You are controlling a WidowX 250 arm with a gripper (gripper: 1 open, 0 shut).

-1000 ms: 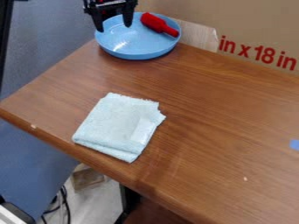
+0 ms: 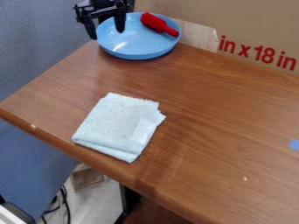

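Observation:
My black gripper (image 2: 105,24) hangs at the top left, over the left part of a blue plastic dish (image 2: 136,46) at the back of the wooden table. A red object (image 2: 159,24) lies in the right part of the dish, apart from my gripper. The fingers point down; whether they are open or shut is hard to tell at this size. A folded pale cloth (image 2: 118,125) lies on the front left of the table.
A cardboard box (image 2: 257,26) with red lettering stands behind the table. The middle and right of the wooden top (image 2: 222,131) are clear. The table's left edge drops to a floor with cables at lower left.
My gripper has shifted slightly over the last second near the dish's left part. The dish, red object and cloth look unmoved.

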